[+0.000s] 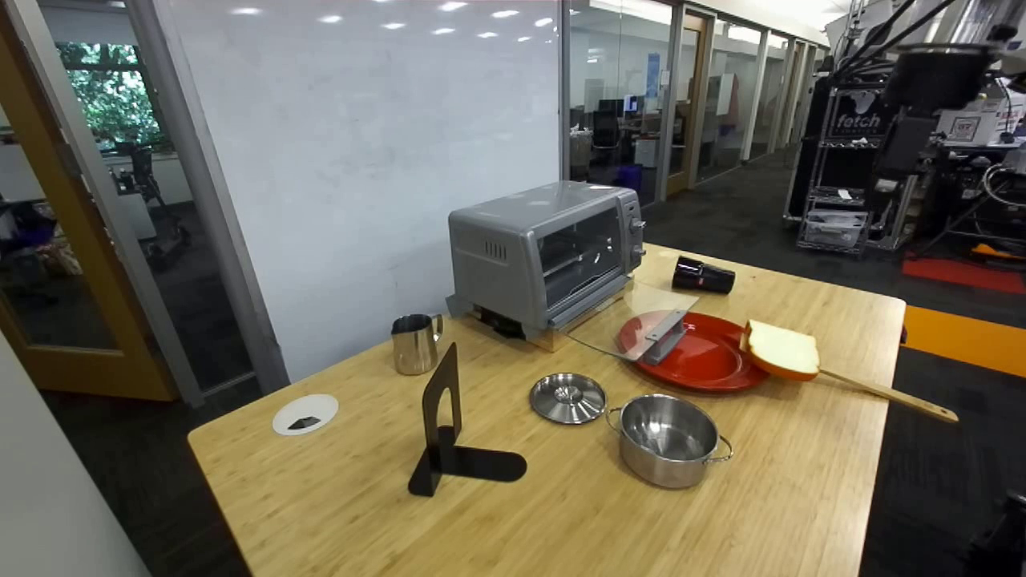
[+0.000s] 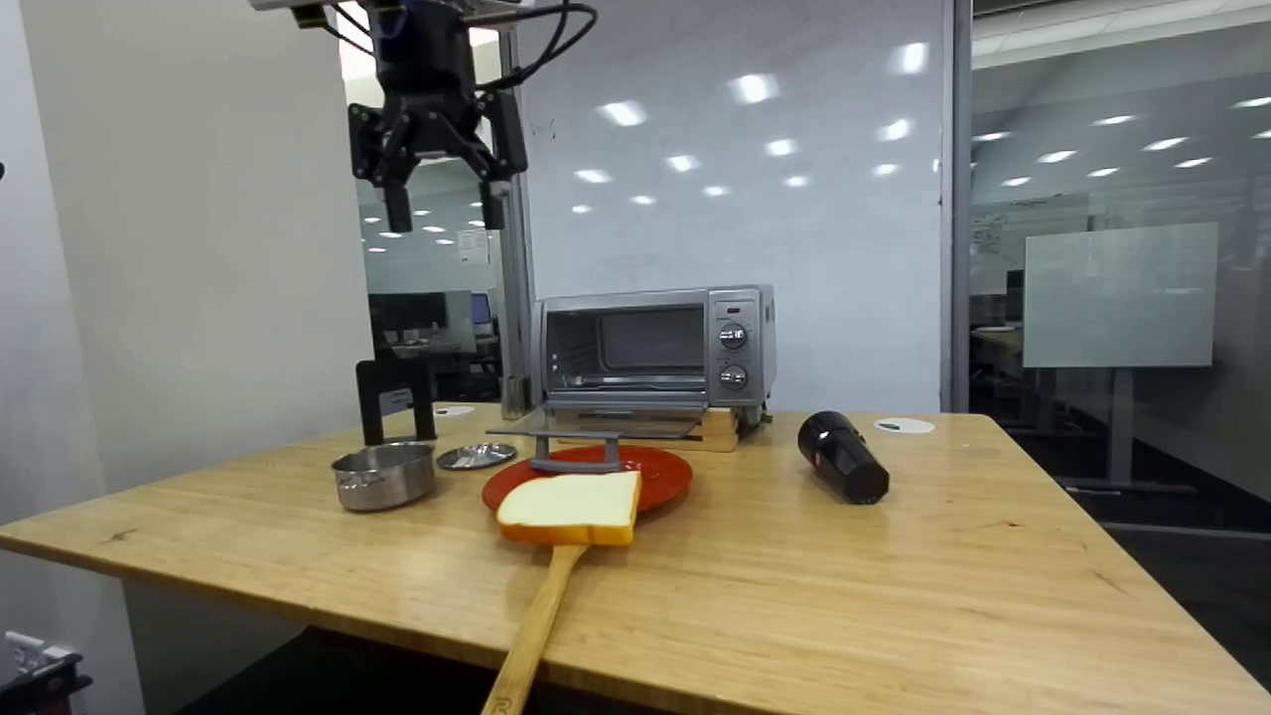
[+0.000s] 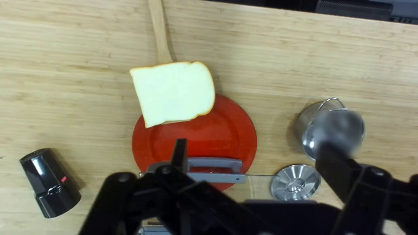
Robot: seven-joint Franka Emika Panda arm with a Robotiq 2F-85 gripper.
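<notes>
High above the table my gripper [image 2: 447,216] stands open, its fingers wide apart with only air between them. A slice of bread [image 3: 176,92] rests on the head of a wooden spatula [image 3: 158,31], overlapping the rim of the red plate [image 3: 243,133]. In exterior view 2 the spatula's handle juts past the table's front edge. Behind the plate the grey toaster oven [image 1: 500,240] has its glass door [image 1: 625,322] down, with the door handle [image 1: 666,336] over the plate. The steel pot [image 1: 664,452] is uncovered, and its lid [image 1: 567,397] lies flat beside it.
A black cup-like object [image 2: 842,455] lies on its side to the right of the plate. A black bookend [image 1: 444,423] and a steel pitcher [image 1: 414,346] stand toward the left end. The table's right portion [image 2: 953,572] is clear.
</notes>
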